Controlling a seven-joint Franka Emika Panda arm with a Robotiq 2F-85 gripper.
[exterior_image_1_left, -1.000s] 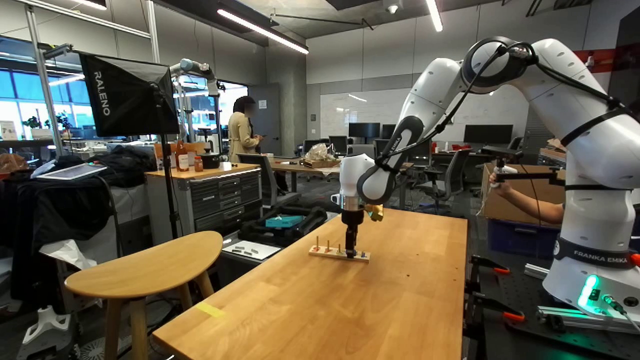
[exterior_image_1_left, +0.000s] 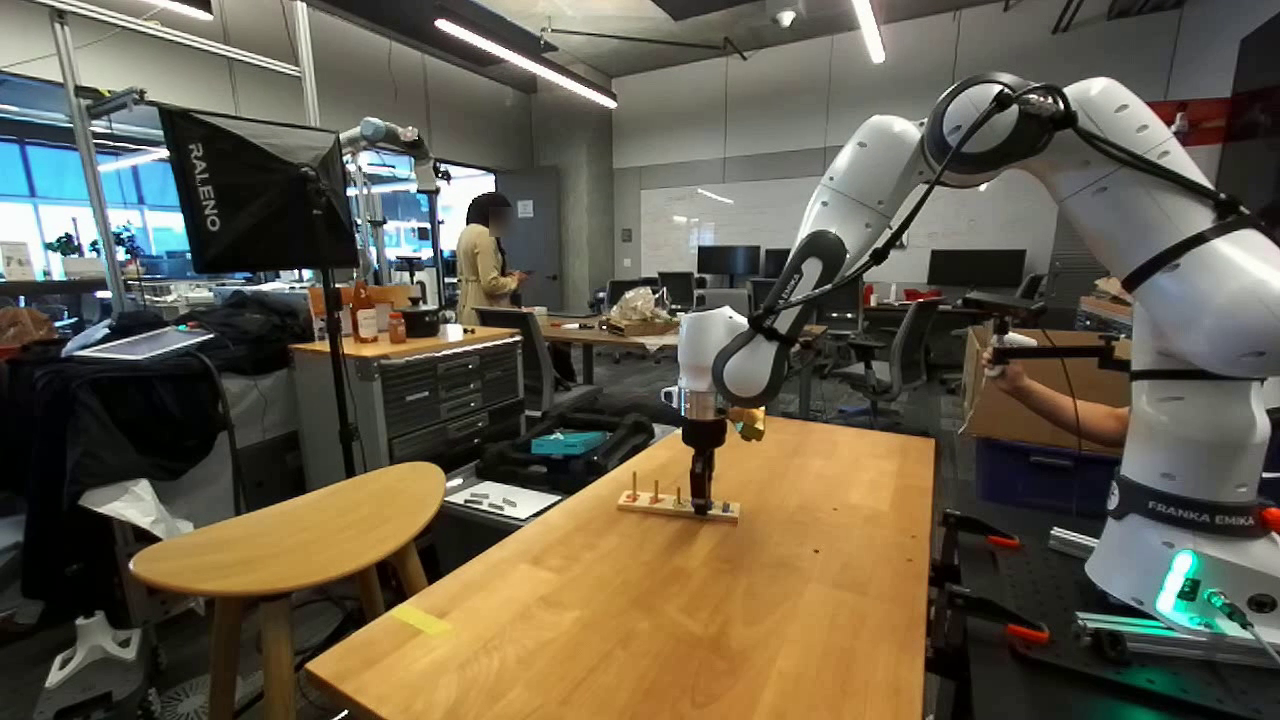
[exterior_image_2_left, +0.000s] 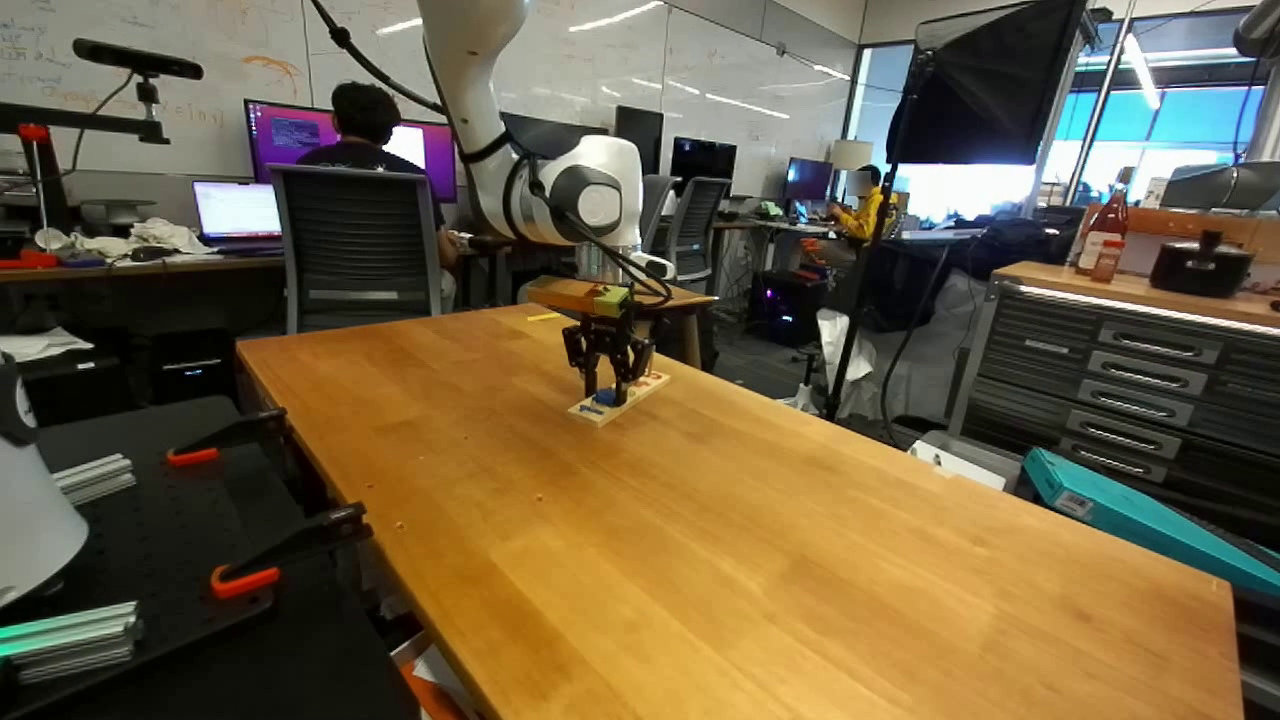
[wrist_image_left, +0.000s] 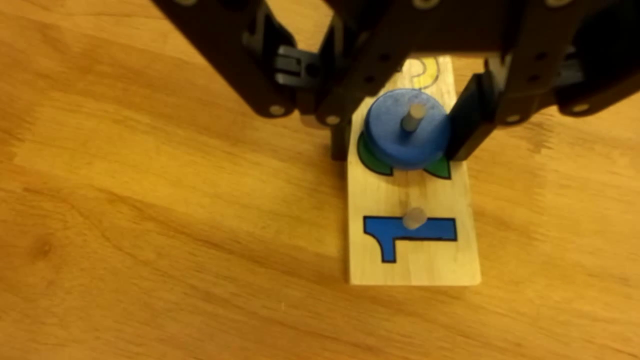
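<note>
A narrow wooden board (exterior_image_1_left: 654, 509) with upright pegs lies on the table. In the wrist view its bare end shows a blue "1" (wrist_image_left: 388, 231) and a short empty peg (wrist_image_left: 414, 218). Over the green "2" sits a blue disc (wrist_image_left: 399, 141), the tip of a wooden peg (wrist_image_left: 414, 114) standing up through its hole. My gripper is low over the board, shut on the disc, one black finger on each side. The right finger (wrist_image_left: 475, 117) meets the disc's edge; a thin strip of board shows beside the left one. A yellow number is partly hidden beneath the gripper.
Wide bare tabletop (exterior_image_2_left: 780, 516) surrounds the board. A strip of yellow tape (exterior_image_1_left: 421, 618) marks one end of the table. Black-and-orange clamps (exterior_image_2_left: 258, 576) grip the edge on the robot's side. A wooden stool (exterior_image_1_left: 300, 528) stands off the opposite side.
My gripper has shifted only very slightly in the exterior view, staying low over the same part of the board. The board lies where it was.
</note>
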